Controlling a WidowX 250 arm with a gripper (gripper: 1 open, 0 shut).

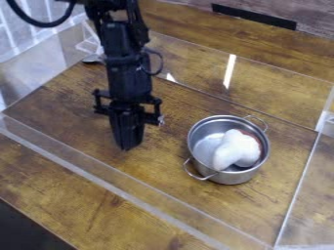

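Note:
My gripper point(128, 132) hangs low over the wooden table, left of a steel pot point(249, 170). Its fingers are shut, and I see nothing held between them. The pot has wire handles and holds white, rounded objects point(228, 146), with a little reddish-brown showing behind them. The gripper is apart from the pot.
A metal item point(92, 59) is partly hidden behind the arm at the back left. Clear panels border the table at left, front and right. Bare wood lies behind the pot and left of the gripper.

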